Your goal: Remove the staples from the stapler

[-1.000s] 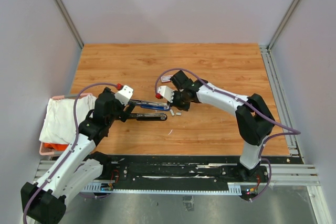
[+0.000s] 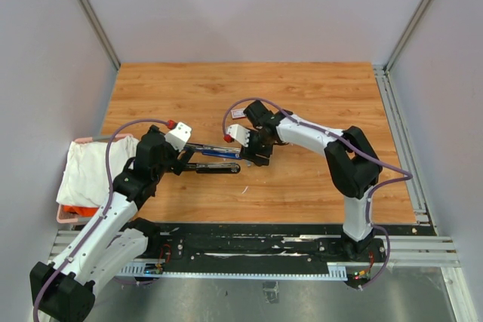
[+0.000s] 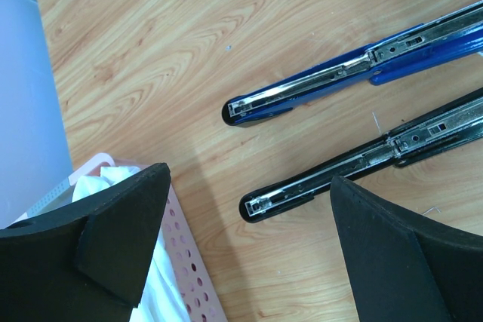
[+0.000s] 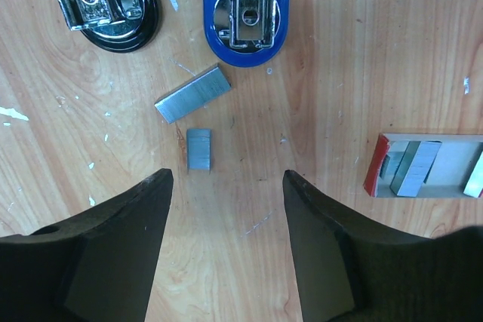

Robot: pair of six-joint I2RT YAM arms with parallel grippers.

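Two long staplers, one blue and one black, lie side by side with their metal rails showing. Their right ends, the blue base and black base, appear at the top of the right wrist view. Below them a longer staple strip and a short staple strip rest on the table. My right gripper stands open over the table, the short strip between its fingers in view but not gripped. Above the staplers' left ends is my left gripper, open and empty.
A small open box with staple strips inside sits behind the right gripper. At the table's left stands a pink basket holding white cloth. Staple scraps are scattered about; the right side of the table is clear.
In the top view the right gripper shifted slightly toward the front, now covering the loose strips. The left arm and both staplers stayed put.
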